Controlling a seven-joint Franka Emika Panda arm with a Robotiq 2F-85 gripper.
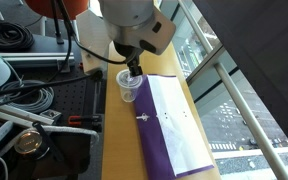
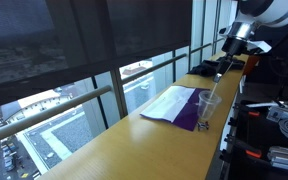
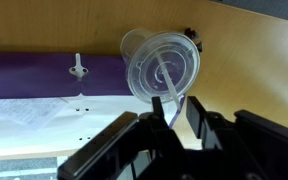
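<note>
A clear plastic cup (image 3: 144, 75) stands on the wooden table, with a thin white stick (image 3: 168, 78) leaning inside it. In the wrist view my gripper is open over the cup's near rim. The stick's upper end lies between or just under the fingers; contact cannot be made out. From the side, the same cup (image 1: 129, 88) sits right below my gripper (image 1: 135, 72). The other exterior view has the cup (image 2: 206, 103) at the table's right side, the stick rising toward the fingers.
Beside the cup lies a purple mat (image 1: 156, 138) with white sheets (image 1: 179, 125) on it. A small white piece (image 3: 79, 70) rests on the purple strip. A dark cart with cables and a round jar (image 1: 29, 142) borders the table. Bare wood (image 2: 114, 150) extends along the window side.
</note>
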